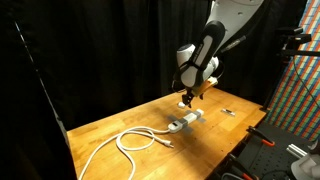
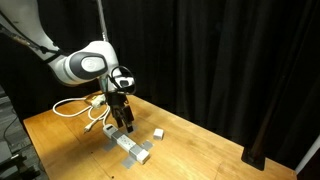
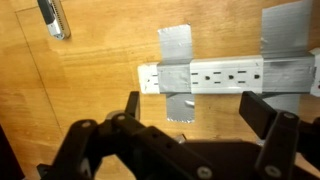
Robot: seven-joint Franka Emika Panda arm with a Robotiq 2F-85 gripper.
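A white power strip (image 3: 226, 75) is fixed to the wooden table by strips of grey tape (image 3: 176, 43). My open gripper hangs above it in the wrist view, with one dark finger on each side and nothing held between them. In exterior view 1 the gripper (image 1: 186, 95) is over the table just behind the power strip (image 1: 186, 121). A white cable with a plug (image 1: 166, 143) lies loosely looped at the left of the strip. The cable (image 2: 70, 107) also shows behind the arm in exterior view 2.
A small white block (image 2: 158, 133) sits on the table apart from the strip. A small light-coloured item (image 1: 228, 112) lies near the right edge. Bare tabletop (image 2: 200, 155) stretches along the black curtain (image 2: 220, 70).
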